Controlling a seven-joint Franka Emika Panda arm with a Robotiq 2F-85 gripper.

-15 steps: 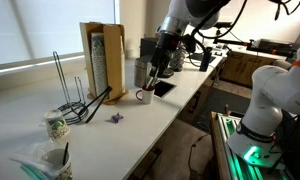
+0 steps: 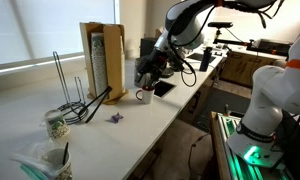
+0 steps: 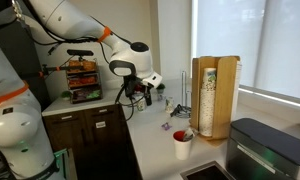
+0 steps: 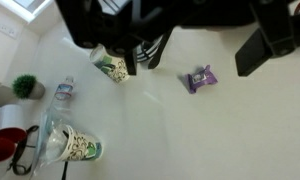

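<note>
My gripper is open, its dark fingers wide apart with nothing held. In the wrist view a small purple wrapped item (image 4: 200, 78) shows beyond the gap, on the white counter and apart from the fingers. The same purple item (image 2: 116, 118) lies alone on the counter in the first exterior view. There, my gripper (image 2: 146, 76) hangs in the air close to the white mug (image 2: 145, 95) in the picture; how near they truly are, I cannot tell. Two patterned cups, one (image 4: 112, 66) nearer the purple item and another (image 4: 83, 147), stand off to one side.
A black wire rack (image 2: 81, 102) and a tall brown holder (image 2: 106, 62) stand toward the wall. A plastic bag (image 4: 52, 145), a small bottle (image 4: 65, 90) and a plant (image 4: 28, 87) crowd one side. Bare counter (image 2: 130, 143) surrounds the purple item.
My arm's wrist has come down and tilted, and the gripper has shifted a little left in the first exterior view. The counter objects stay where they were.
</note>
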